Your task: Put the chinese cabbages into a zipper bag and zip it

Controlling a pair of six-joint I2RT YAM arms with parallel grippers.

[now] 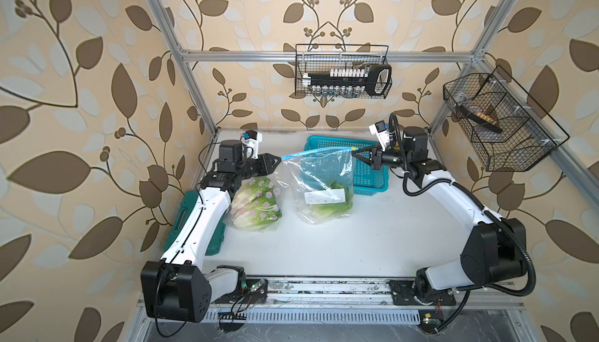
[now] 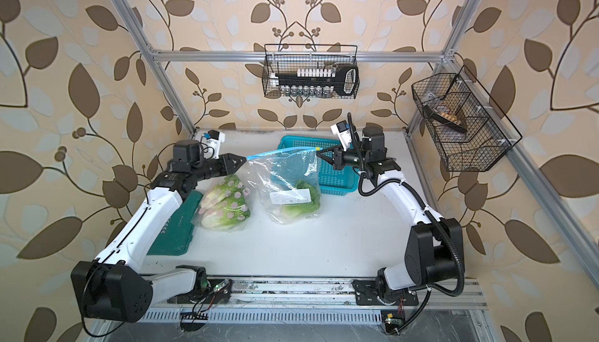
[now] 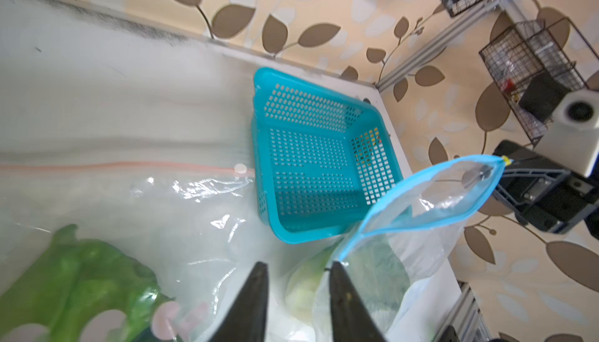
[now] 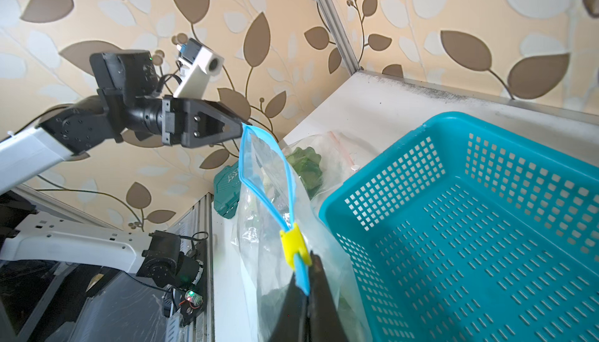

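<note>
A zipper bag (image 1: 321,179) with green cabbage inside stands open-topped between my grippers, its blue top band stretched between them. My left gripper (image 1: 277,161) is at the band's left end; in the left wrist view its blurred fingertips straddle or touch the band, and how far they are closed is unclear. My right gripper is shut on the band's right end, just beside the yellow slider (image 4: 293,242). A second clear bag (image 2: 221,204) of chinese cabbage lies on the table to the left.
A teal basket (image 3: 312,198) sits at the back behind the bag. A dark green case (image 1: 212,242) lies at the left edge. Wire baskets hang on the back and right rails. The front right of the table is clear.
</note>
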